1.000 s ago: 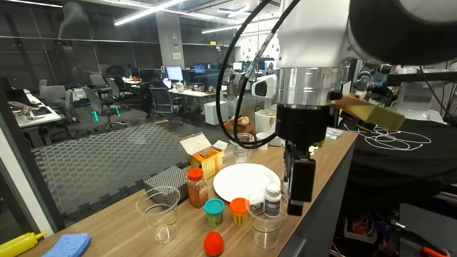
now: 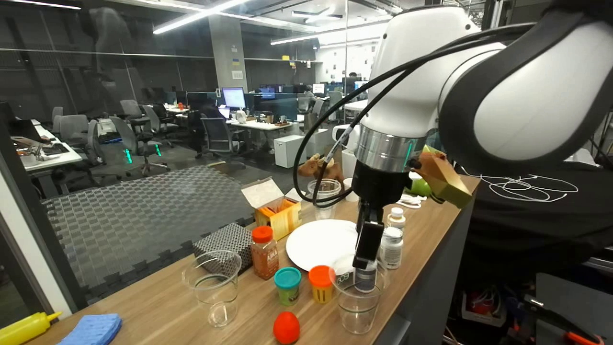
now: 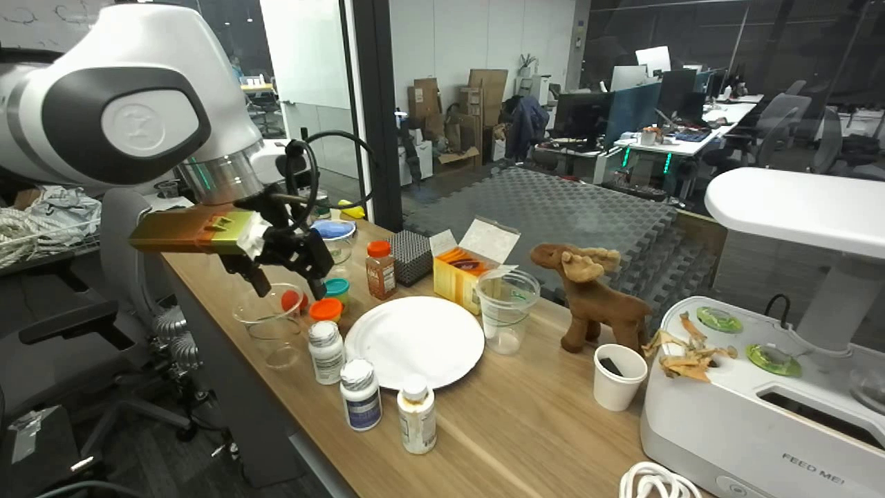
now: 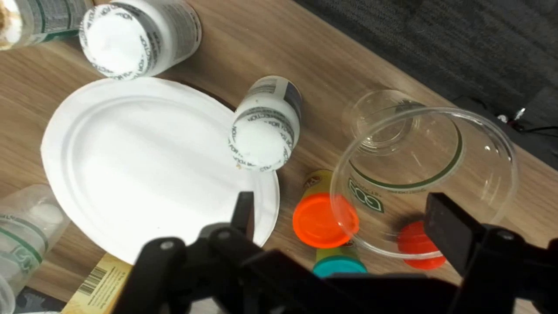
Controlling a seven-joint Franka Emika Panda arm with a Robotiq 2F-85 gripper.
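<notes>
My gripper [image 3: 290, 283] is open above the near edge of the table, with nothing held between its spread fingers. In the wrist view a clear cup [image 4: 418, 256], an orange-lidded tub [image 4: 323, 222] and a teal-lidded tub [image 4: 340, 266] lie below the finger gap. A red ball [image 4: 413, 240] shows partly through the cup. Close by stands a white-capped bottle [image 4: 267, 125] beside the white plate [image 4: 151, 167]; two more white bottles [image 3: 361, 397] stand along the plate's front side. In exterior view 1 a finger hides part of the nearest bottle.
Around the plate are an open tea box [image 3: 458, 281], a red-lidded jar [image 2: 264, 253], a black mesh block [image 2: 225, 244] and another clear cup [image 3: 506, 311]. A toy moose [image 3: 593, 299], paper cup [image 3: 619, 377] and white machine [image 3: 763, 398] occupy the far end.
In exterior view 1 my gripper has shifted left and the arm is now tilted differently. The finger now overlaps the nearest bottle, and two other bottles have come into sight. Table objects appear unmoved.
</notes>
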